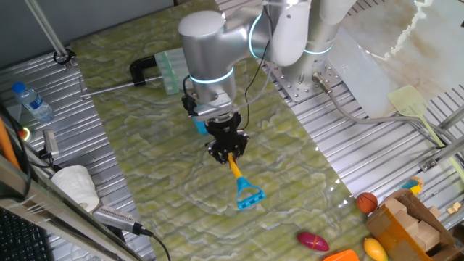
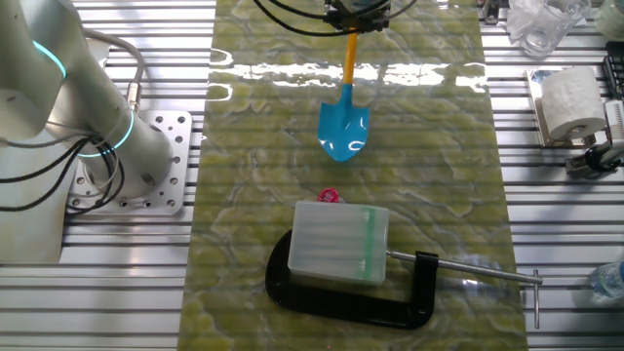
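A toy shovel with a yellow shaft, a blue handle and a blue blade (image 2: 343, 129) hangs over the green marbled mat (image 2: 253, 185). My black gripper (image 1: 230, 154) is shut on its yellow shaft, with the blue handle (image 1: 250, 196) sticking out toward the front in exterior view 1. Behind the gripper, only a bit of the blue blade (image 1: 201, 126) shows there. In exterior view 2 the gripper (image 2: 353, 29) is cut off by the top edge, and the blade points toward the clear box (image 2: 336, 244).
A black C-clamp (image 2: 351, 310) lies around the box, with a small pink item (image 2: 329, 195) beside it. A purple-red toy (image 1: 313, 241), an orange ball (image 1: 366, 202) and a carton of blocks (image 1: 406, 225) stand at the front right. The mat's middle is clear.
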